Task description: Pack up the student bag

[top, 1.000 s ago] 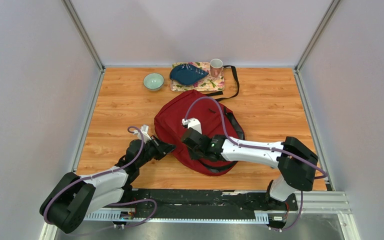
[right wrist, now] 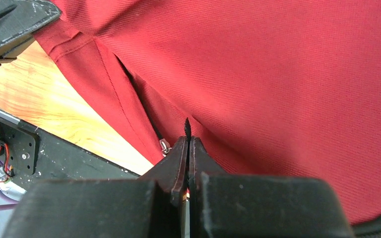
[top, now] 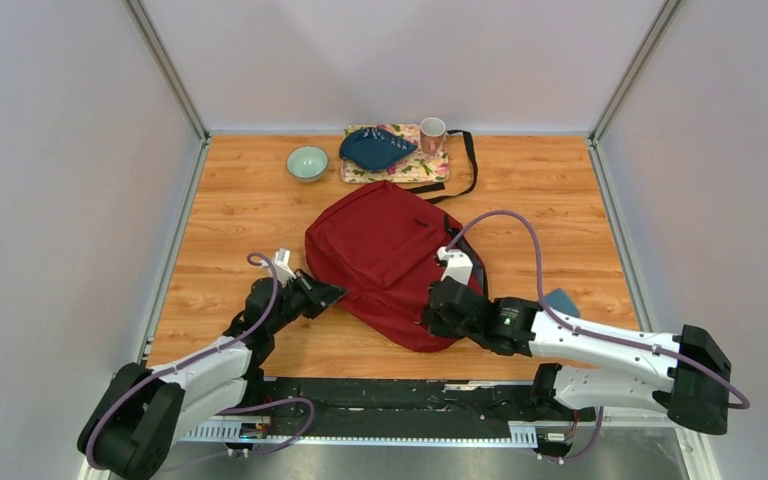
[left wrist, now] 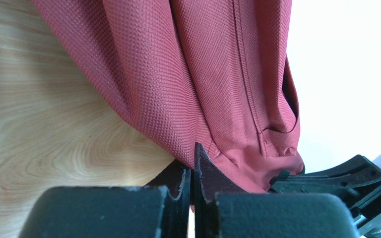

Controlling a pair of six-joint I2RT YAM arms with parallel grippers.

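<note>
The red bag [top: 375, 245] lies in the middle of the table. At its left edge my left gripper is shut on a fold of red fabric. My right gripper is shut at the bag's front side. A black zipper pull [right wrist: 187, 128] is pinched in it, its end sticking up between the fingertips. Just left of those fingers sits a metal zipper slider [right wrist: 165, 147], with a narrow dark slit in the fabric running back from it toward the left gripper.
Behind the bag, a dark blue pouch [top: 374, 148] and a pink mug [top: 432, 135] rest on a floral board [top: 360, 174]. A green bowl [top: 307, 163] stands to its left. Something blue [top: 562, 303] is partly behind the right arm. The table's right side is mostly clear.
My right gripper has travelled right along the bag's front with the pull, away from the left gripper. Less of the dark strip along the bag's front now shows. The left gripper has hardly shifted.
</note>
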